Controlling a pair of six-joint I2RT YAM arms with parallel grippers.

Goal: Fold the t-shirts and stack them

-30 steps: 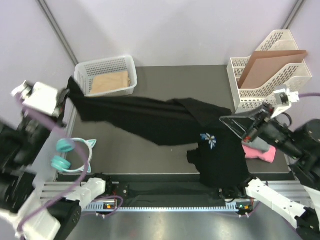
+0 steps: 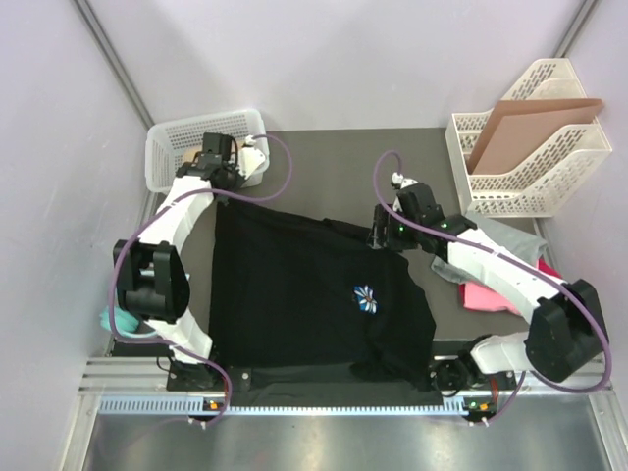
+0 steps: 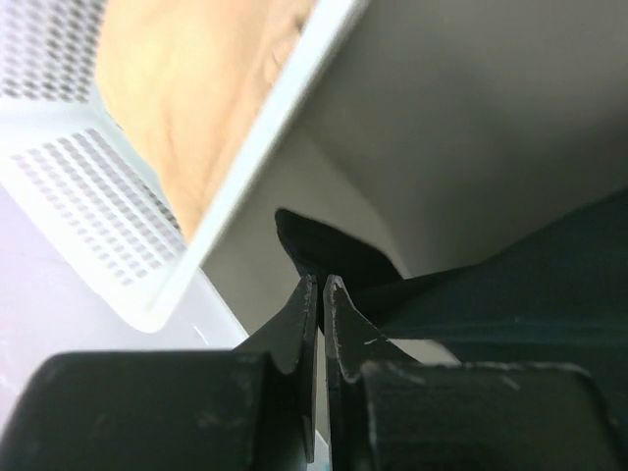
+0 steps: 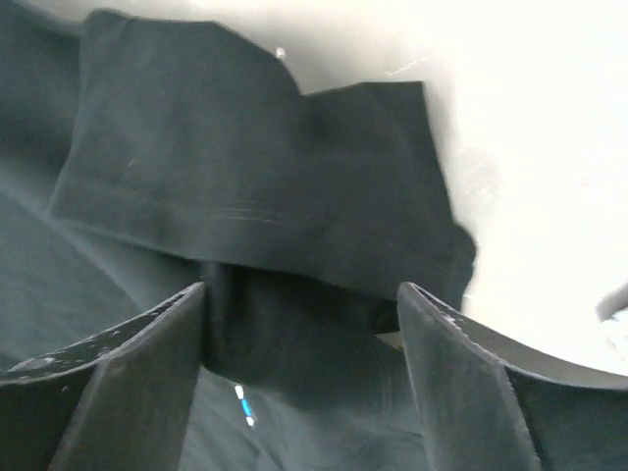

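A black t-shirt (image 2: 285, 294) with a blue-and-white flower print lies spread over the middle of the table, its lower part reaching past the front edge. My left gripper is shut on its upper left corner (image 3: 339, 250), beside the white basket at the back left. My right gripper is part open over the shirt's upper right area, where folded dark fabric (image 4: 255, 177) sits below and between its fingers; whether it touches the cloth I cannot tell.
The white basket (image 2: 157, 157) holds tan cloth. A cream slotted holder (image 2: 463, 147) with brown boards stands back right, grey (image 2: 510, 235) and pink cloths (image 2: 491, 299) beneath it. Teal headphones (image 2: 118, 316) lie front left. Bare table (image 2: 343, 167) shows at the back.
My left gripper has carried the shirt's corner rightward and toward the back, spreading the shirt flatter. My right gripper has moved left over the shirt's upper right; the shirt has shifted left.
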